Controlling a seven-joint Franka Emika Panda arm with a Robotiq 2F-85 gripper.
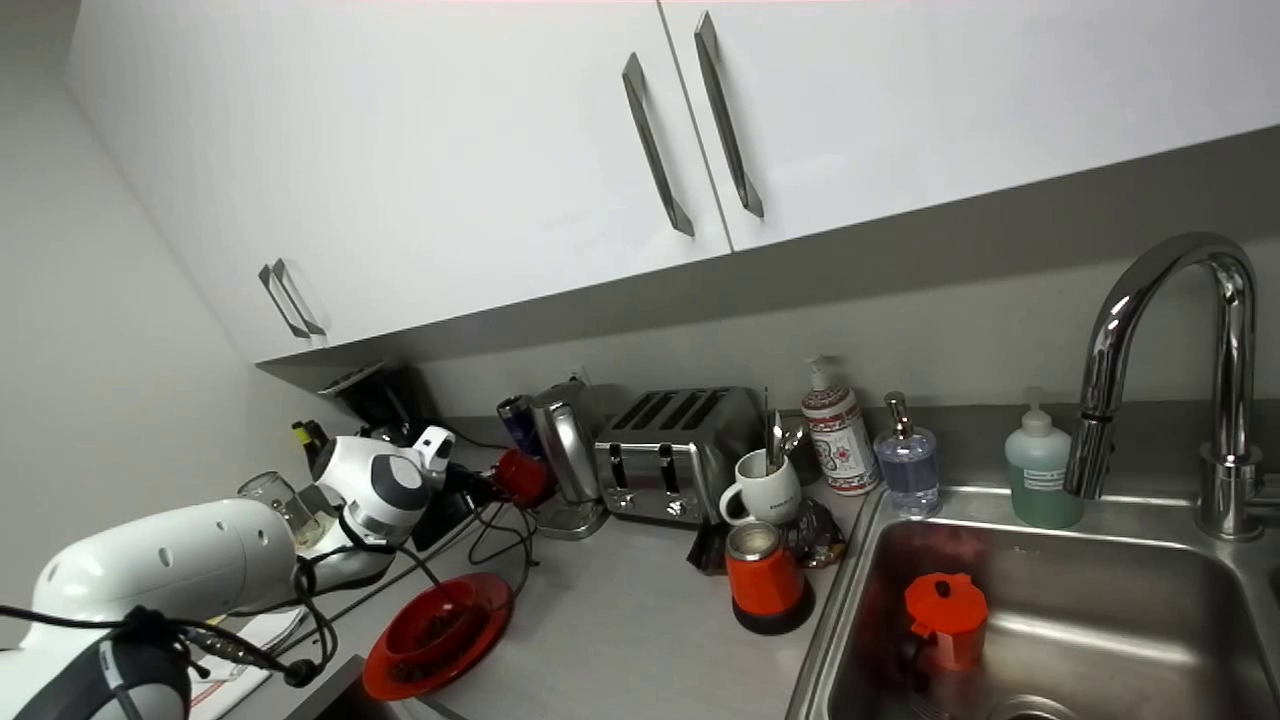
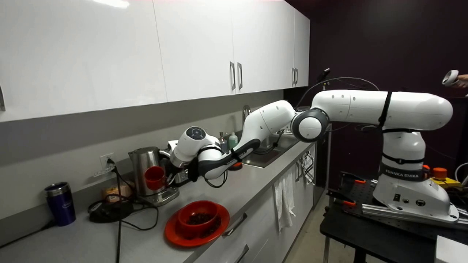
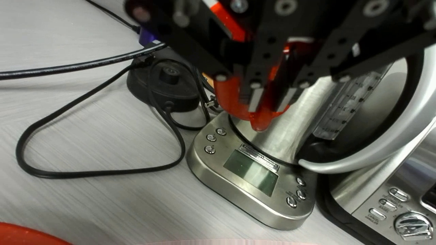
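A red cup (image 1: 524,478) is held up off the counter, my gripper shut on its side at what looks like the handle. In exterior view 2 the cup (image 2: 154,177) appears in front of the steel kettle (image 2: 146,163); whether they touch cannot be told. From the wrist, part of the red cup (image 3: 227,97) shows behind the fingers (image 3: 256,100), above the kettle's base (image 3: 250,171). The cup's inside is hidden there. On the counter, a red bowl (image 2: 198,224) with dark bits in it rests on a red plate (image 2: 172,231).
A steel toaster (image 1: 680,450) stands right beside the kettle. Black cables (image 3: 92,173) loop over the counter near a black round base (image 3: 163,92). A purple tumbler (image 2: 60,205) stands to the left. Bare counter (image 1: 600,612) lies between the plate and sink.
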